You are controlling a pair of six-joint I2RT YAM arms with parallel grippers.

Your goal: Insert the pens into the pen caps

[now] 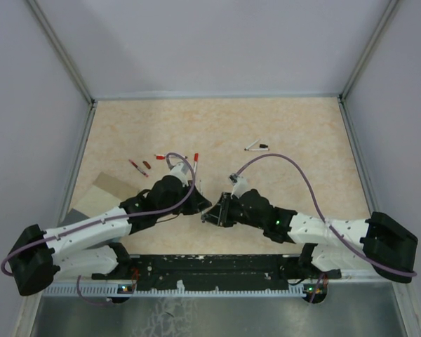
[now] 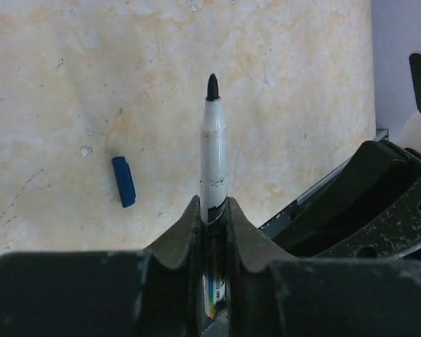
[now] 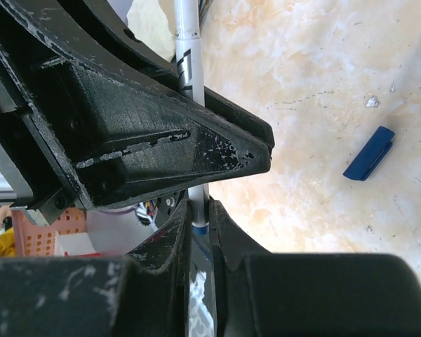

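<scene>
A white marker (image 2: 213,147) with a bare dark tip stands upright in my left gripper, which is shut on it. In the right wrist view the same marker (image 3: 188,24) runs vertically, with my right gripper at its lower, blue-ended part, fingers close around it; whether they grip is unclear. A dark blue cap lies loose on the table, also seen in the left wrist view (image 2: 123,181). In the top view both grippers meet near the table's front centre.
Several red and white pens and caps (image 1: 137,168) lie at the left and centre back. More white pens with a black cap (image 1: 263,146) lie at the back right. A beige board (image 1: 109,189) is at the left. The back of the table (image 1: 217,119) is otherwise clear.
</scene>
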